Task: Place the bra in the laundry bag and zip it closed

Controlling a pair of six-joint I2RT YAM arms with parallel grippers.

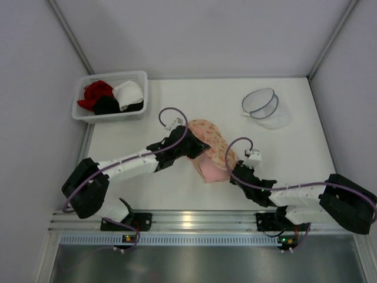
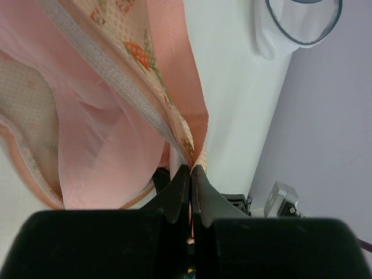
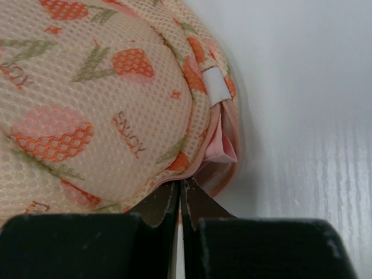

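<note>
The floral peach mesh bag [image 1: 212,138] lies mid-table, its pink lining or contents [image 1: 213,173] showing below. My left gripper [image 1: 201,146] is shut on the bag's edge at its upper left; in the left wrist view a pink strap [image 2: 177,70] and zipper tape [image 2: 116,81] run into its fingertips. My right gripper [image 1: 237,165] is at the bag's lower right corner, shut, with the zipped rim [image 3: 192,168] at its fingertips in the right wrist view; whether fabric is pinched between them is hard to tell.
A white basket [image 1: 79,111] of red, white and black clothes stands at the back left. A white mesh container with a dark rim [image 1: 259,115] lies at the back right. The table around the bag is clear.
</note>
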